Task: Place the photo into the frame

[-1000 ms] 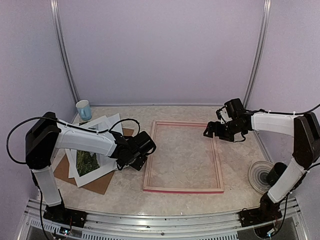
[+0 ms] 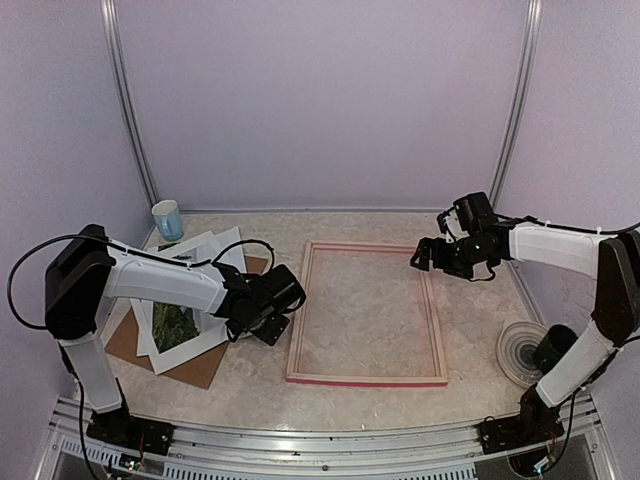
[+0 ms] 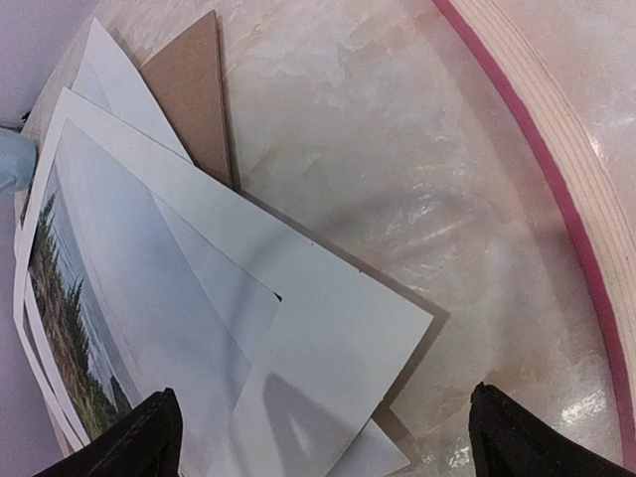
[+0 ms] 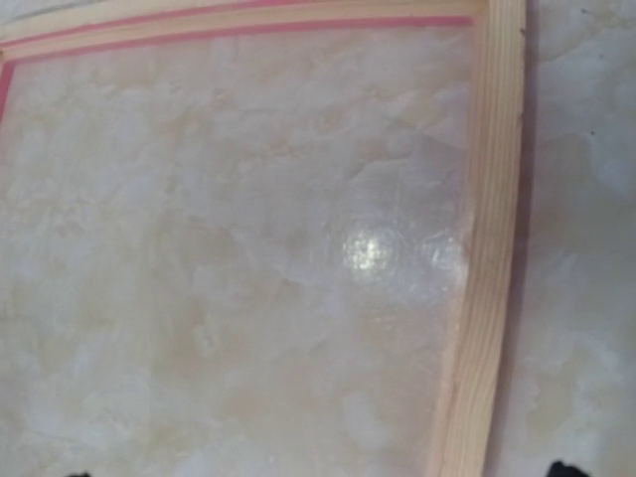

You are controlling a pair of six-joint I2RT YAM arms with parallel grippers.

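The wooden frame (image 2: 437,340) with a pink edge lies flat and empty in the middle of the table; in the right wrist view its wooden side (image 4: 489,219) runs down the right. White-bordered photos (image 3: 328,278) overlap on a brown board (image 3: 197,79) to its left. Between the pile and the frame, my left gripper (image 2: 258,337) hovers open; in its wrist view the fingers (image 3: 517,442) stand wide apart above the photo's corner, holding nothing. Over the frame's far right corner is my right gripper (image 2: 421,255), also open, only its fingertips (image 4: 566,469) showing in its wrist view.
A light blue mug (image 2: 167,220) stands at the back left, behind the photos. At the right a round coiled dish (image 2: 515,352) lies beside a dark cup (image 2: 553,348). The table in front of the frame is clear.
My left gripper has shifted slightly left, toward the photos. My right gripper has moved slightly right and its arm has lifted a little. The photos and frame have stayed put.
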